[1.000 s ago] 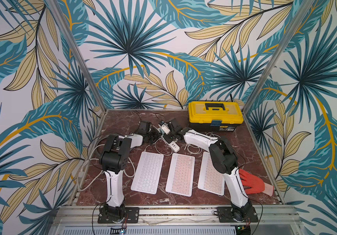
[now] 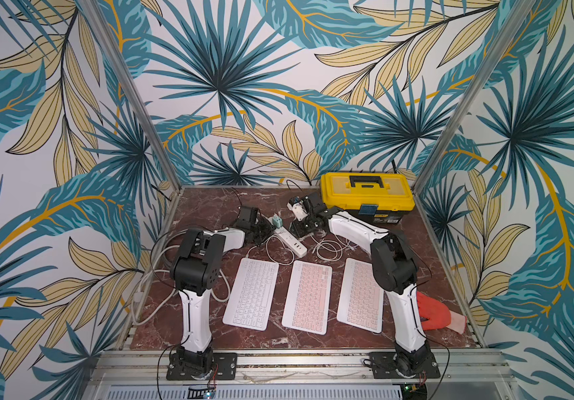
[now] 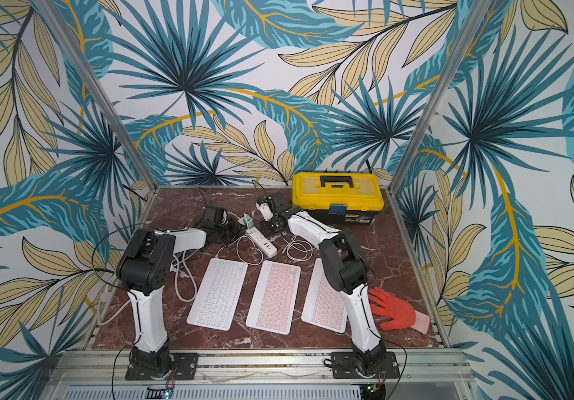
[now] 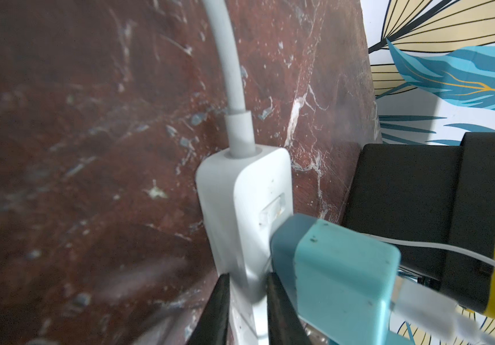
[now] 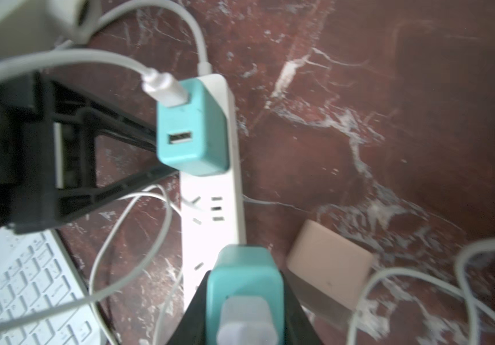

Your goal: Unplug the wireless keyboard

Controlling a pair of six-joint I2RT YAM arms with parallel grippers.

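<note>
A white power strip [image 5: 210, 210] lies in the middle of the table with a teal charger [image 5: 195, 132] plugged in, its white cable attached. My left gripper is shut on the strip's body, beside that charger. In the right wrist view a second teal charger [image 5: 244, 270], with a white plug in it, sits between the fingertips of my right gripper; whether they grip it is not clear. Three white keyboards [image 2: 250, 293] lie along the front of the table.
A yellow toolbox [image 2: 367, 190] stands at the back right. An orange glove [image 3: 397, 310] lies at the front right. Loose white cables [image 5: 388, 273] loop around the strip. A small beige block [image 5: 328, 258] lies right of it.
My right arm has moved rightward, away from the strip toward the toolbox. The left arm has stayed in place.
</note>
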